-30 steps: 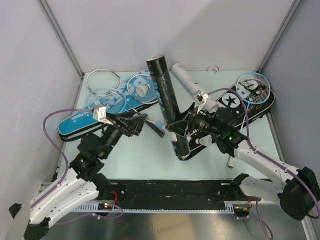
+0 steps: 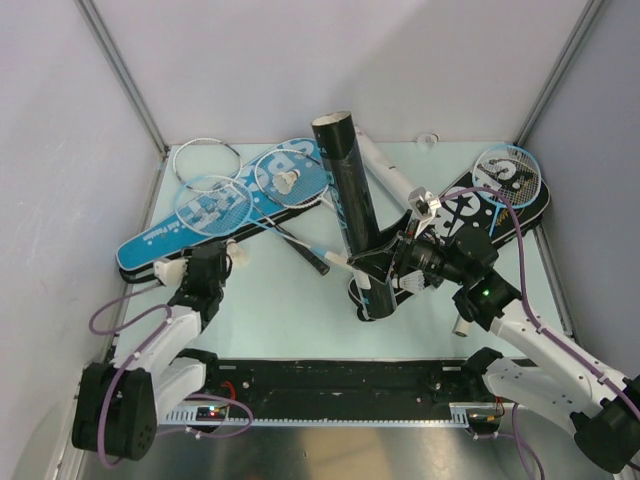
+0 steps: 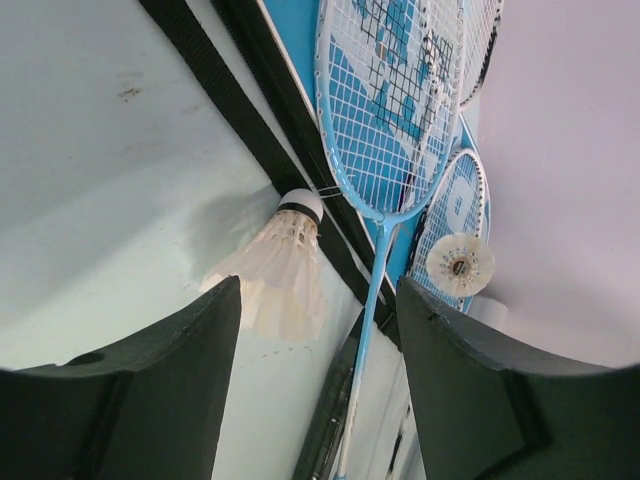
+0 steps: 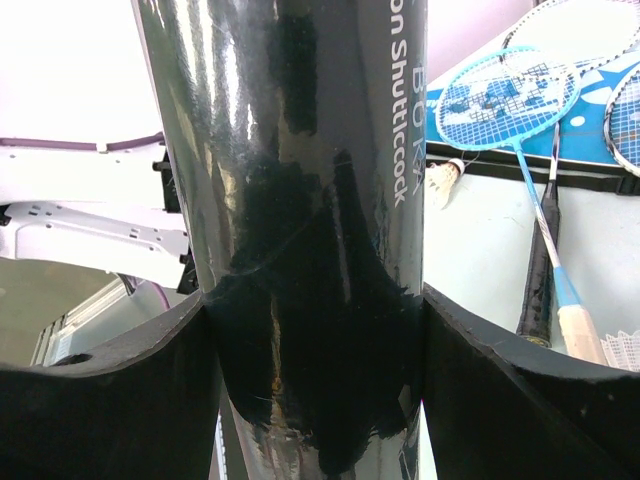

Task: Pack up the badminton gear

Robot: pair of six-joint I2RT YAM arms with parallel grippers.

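My left gripper (image 2: 215,265) is low at the left, open, fingertips either side of a white shuttlecock (image 3: 278,270) lying beside the blue bag's strap. My right gripper is shut on a black shuttlecock tube (image 4: 300,200), which stands tilted over the middle of the table. Blue rackets (image 2: 215,205) (image 4: 508,95) lie on the blue bag (image 2: 160,245), with another shuttlecock (image 2: 285,180) on a racket head. A dark-handled racket (image 2: 305,250) lies beside a white-and-blue handle.
A white tube (image 2: 385,170) lies behind the black tube. A black starred bag (image 2: 460,208) with a racket (image 2: 507,175) on it lies at the right. A small round item (image 2: 427,140) sits at the back. The front left table (image 2: 270,325) is clear.
My left arm has drawn left and down toward the shuttlecock at the left. My right gripper and the black tube have shifted slightly right.
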